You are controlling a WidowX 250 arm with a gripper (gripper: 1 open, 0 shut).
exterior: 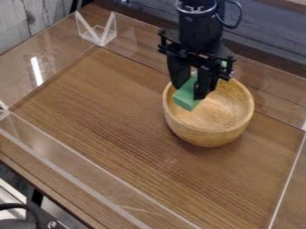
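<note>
A black robot arm reaches down from the top centre to a round tan wooden bowl (214,120) at the right of centre. Its gripper (191,82) is shut on a green object (185,97), which is held tilted over the left part of the bowl. Whether the object touches the bowl's inside cannot be told.
A wide wooden surface (107,152) is clear to the left and in front. A transparent plastic piece (96,29) stands at the upper left. Black cables lie at the lower left corner, and a back edge runs along the top.
</note>
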